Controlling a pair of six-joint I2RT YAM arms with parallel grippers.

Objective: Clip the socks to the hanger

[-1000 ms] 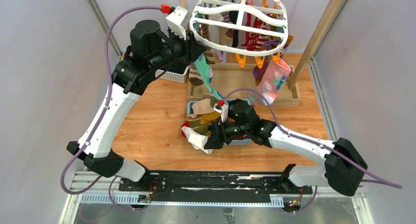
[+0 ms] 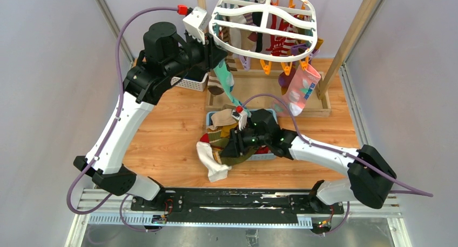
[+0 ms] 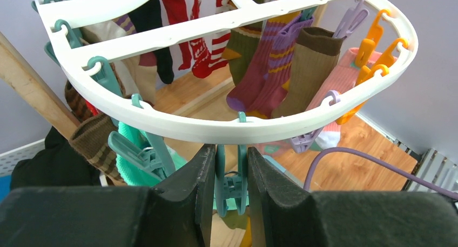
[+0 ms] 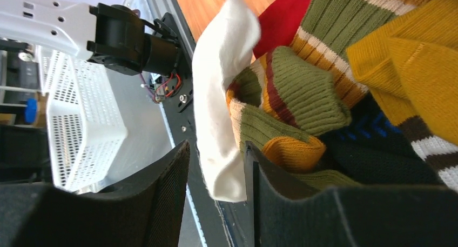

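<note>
The white oval hanger (image 2: 264, 28) fills the upper middle of the top view, with many socks and clips hanging from it. In the left wrist view my left gripper is shut on a teal clip (image 3: 232, 185) hanging from the front rim. No sock shows in this clip's jaws. My right gripper is partly open, low over the front of the sock basket. A white sock (image 4: 216, 95) shows beyond the gap between its fingers, and an olive sock with orange bands (image 4: 270, 122) lies beside it. Contact with either sock is unclear.
The blue basket (image 2: 264, 156) holds several more socks. A mint sock (image 2: 224, 79) hangs close to the left gripper, and a pink sock (image 2: 302, 90) hangs at the right. Wooden floor (image 2: 162, 144) left of the basket is bare.
My right gripper has shifted slightly left. The white sock has moved slightly left and toward the front, stretching past the basket's front, and olive cloth now shows under the gripper. The left arm has stayed still.
</note>
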